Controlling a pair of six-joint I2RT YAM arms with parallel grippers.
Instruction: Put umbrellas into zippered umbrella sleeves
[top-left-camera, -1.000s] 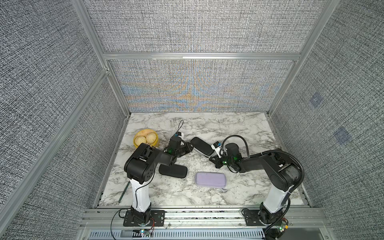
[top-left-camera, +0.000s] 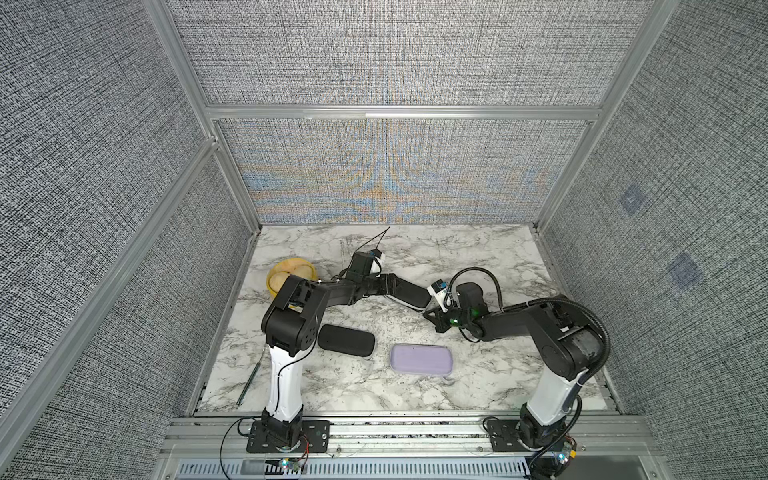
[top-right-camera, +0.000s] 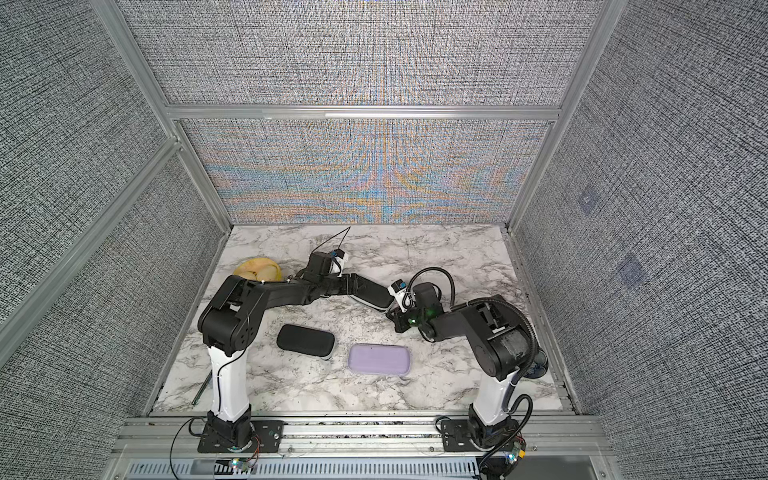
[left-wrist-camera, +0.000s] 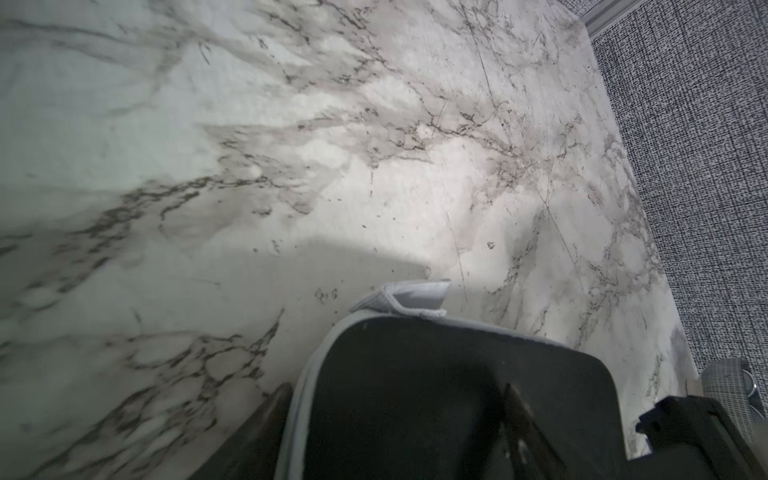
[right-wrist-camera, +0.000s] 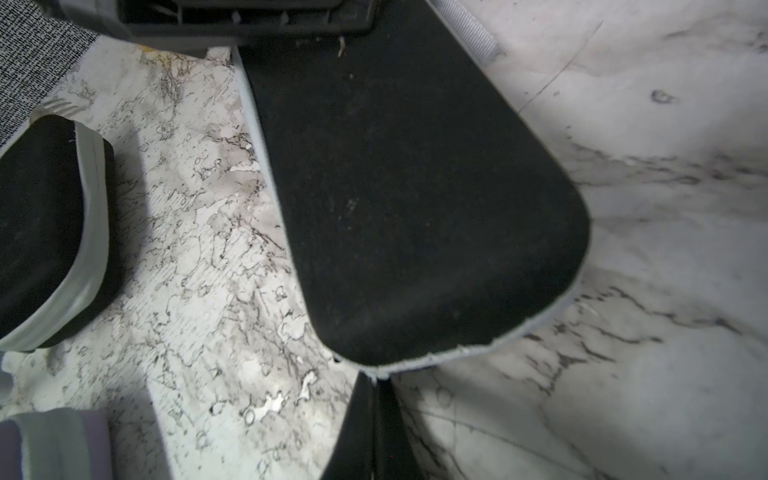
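A black case with a pale zipper edge (top-left-camera: 412, 293) lies slanted between my two grippers. In the left wrist view, my left gripper is part open at the end of that case, one finger beside its pale edge and the other over its black top. Seen from the right wrist, my right gripper is shut, its tips against the case's near pale rim; whether they pinch anything thin there cannot be told. A second black case (top-left-camera: 346, 340) and a lilac case (top-left-camera: 421, 359) lie flat nearer the front. No umbrella is recognisable.
A yellow round basket with pale round things (top-left-camera: 292, 274) stands at back left. Some thin dark stick-like object (top-left-camera: 249, 384) lies at front left. A dark glassy object (top-right-camera: 537, 364) sits behind the right arm. The back right tabletop is otherwise clear.
My left gripper has moved up and right from the case's left side to its left end, partly covering it. My right gripper shifted slightly right and up, staying at the other end.
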